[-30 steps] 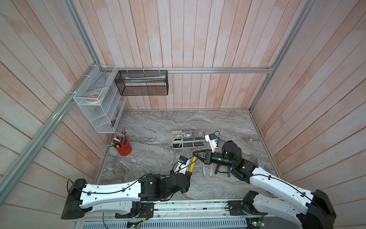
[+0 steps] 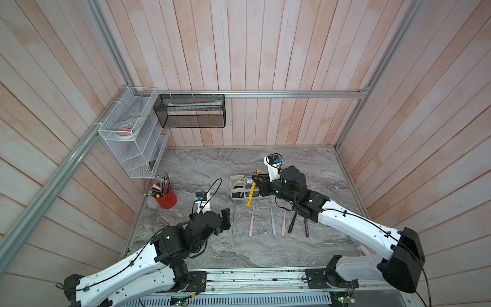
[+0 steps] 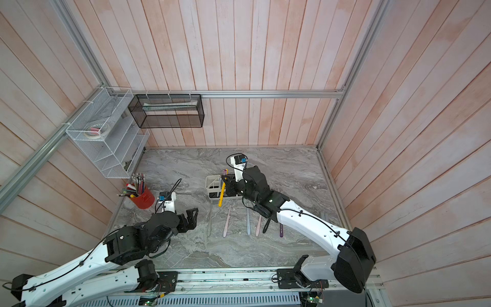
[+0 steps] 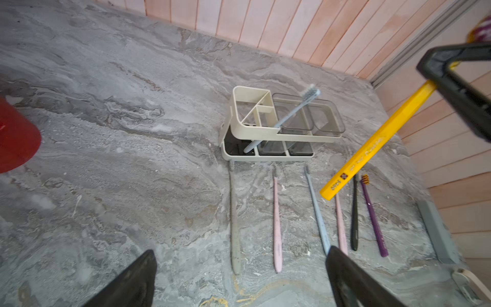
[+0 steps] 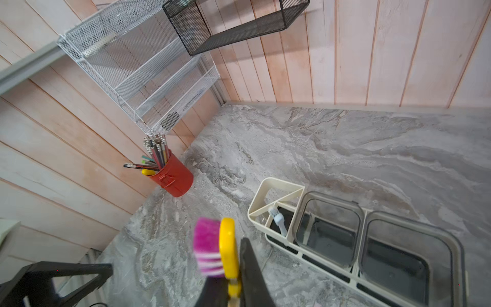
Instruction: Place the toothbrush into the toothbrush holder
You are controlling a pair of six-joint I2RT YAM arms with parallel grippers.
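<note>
A yellow toothbrush [image 4: 378, 143] with purple-and-white bristles is held in the air, my right gripper shut on it near the head. Its handle slants downward in the left wrist view. The cream toothbrush holder [image 5: 317, 255] stands on the counter below and beyond it, clear of the brush. A light blue toothbrush [image 4: 281, 121] leans in one of the holder's left compartments. My left gripper is open to the left, its blurred fingers [image 4: 353, 281] wide apart with nothing between them.
Several toothbrushes lie in front of the holder, including a grey-green one [image 4: 234, 220], a pink one [image 4: 276, 225] and a purple one [image 4: 374, 217]. A red pencil cup [image 5: 176, 176] stands at the left. Wire shelves [image 2: 134, 133] hang above. Counter left of the holder is clear.
My left gripper has let go of the yellow handle, opened and drawn back left. The right gripper has carried the toothbrush up and back toward the holder.
</note>
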